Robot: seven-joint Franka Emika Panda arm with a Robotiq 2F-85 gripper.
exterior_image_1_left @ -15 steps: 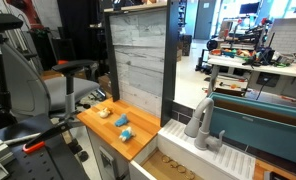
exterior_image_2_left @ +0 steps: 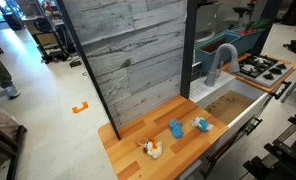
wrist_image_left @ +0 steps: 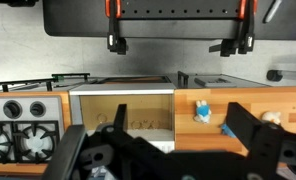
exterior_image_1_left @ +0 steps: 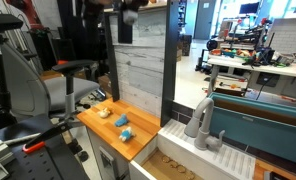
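Observation:
In the wrist view my gripper is open, its two dark fingers set wide apart with nothing seen between them. Beneath it lies the kitchen counter with the sink (wrist_image_left: 96,101). Three small items rest on the wooden counter (exterior_image_2_left: 138,130): a blue-and-white one (exterior_image_2_left: 201,124), a blue one (exterior_image_2_left: 176,128) and a white-and-orange one (exterior_image_2_left: 151,148). They also appear at the right of the wrist view, the white-and-orange item (wrist_image_left: 272,117) farthest out. A blurred dark arm (exterior_image_1_left: 90,35) enters exterior view 1 at the top left; its fingertips are unclear there.
A grey faucet (exterior_image_2_left: 216,68) stands behind the sink. The stove (exterior_image_2_left: 266,69) is at the far end of the counter. A grey plank wall (exterior_image_2_left: 136,60) rises behind the wooden top. Something small and orange (exterior_image_2_left: 80,107) lies on the floor.
The dark arm has come into exterior view 1 at the top left, where it was absent before. The counter items have not moved.

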